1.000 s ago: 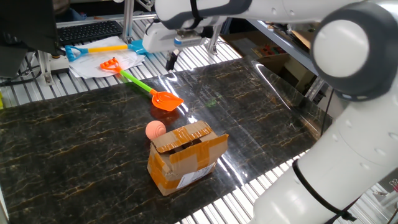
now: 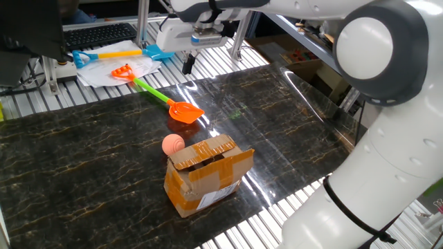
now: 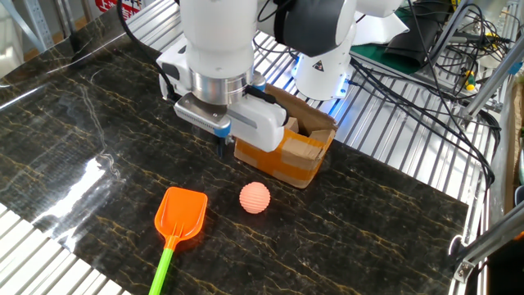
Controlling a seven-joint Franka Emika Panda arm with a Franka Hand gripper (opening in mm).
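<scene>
My gripper (image 2: 188, 63) hangs in the air above the far part of the table in exterior view 1, its dark fingers together and nothing visible between them. In exterior view 2 the fingertips (image 3: 220, 149) show below the white hand, beside the box. A pink ridged ball (image 2: 173, 144) (image 3: 255, 197) rests on the dark marbled surface, close to the cardboard box (image 2: 211, 181) (image 3: 296, 161). The box is bound with orange tape, its flaps partly raised; its inside is mostly hidden. An orange shovel (image 2: 185, 112) (image 3: 181, 215) with a green shaft lies farther from the box.
Behind the table mat, a blue and yellow shovel (image 2: 119, 54) lies on white paper near a black keyboard (image 2: 100, 34). Much of the dark marbled mat (image 2: 76, 173) is bare. Loose cables (image 3: 446, 102) run over the slatted metal at the right in exterior view 2.
The hand has shifted slightly left and up in exterior view 1, and the arm's large joint has moved slightly left. Ball, box and shovels have stayed in place.
</scene>
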